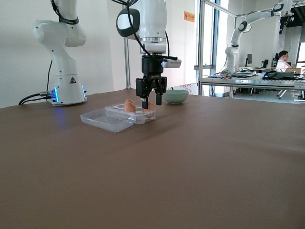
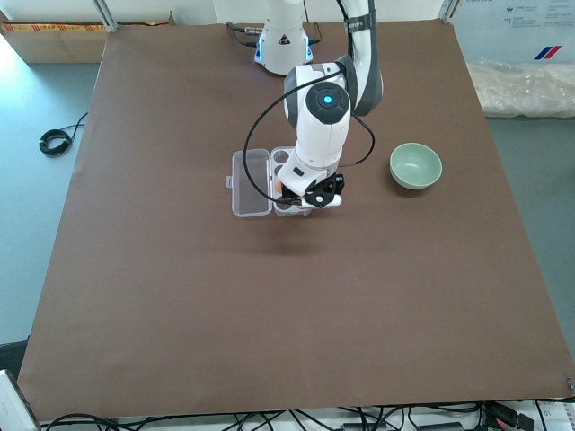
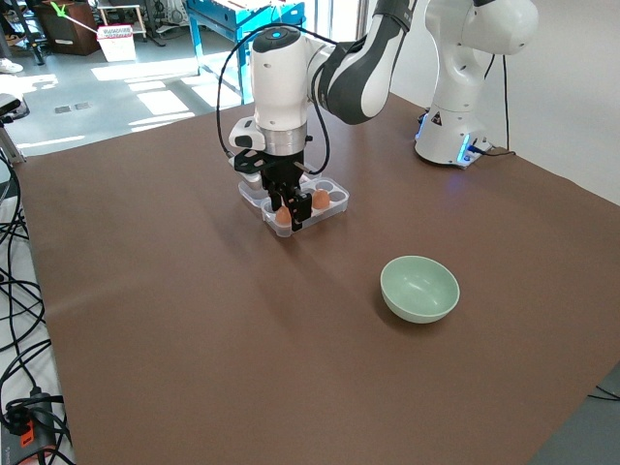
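Observation:
My black gripper (image 1: 151, 100) hangs over the clear egg carton (image 3: 333, 207), its fingers apart at the egg on the bowl's side; whether anything is between them is unclear. The carton's open lid (image 2: 250, 189) lies flat to the left in the left view. Brown eggs (image 1: 129, 107) sit in the carton, one (image 3: 321, 199) visible beside the gripper in the right view. A mint green bowl (image 2: 415, 165) stands apart from the carton, to its right in the left view.
The brown table (image 2: 287, 305) is largely clear in front of the carton. A second white arm (image 1: 66, 81) stands at the back; cables run beyond the table edge.

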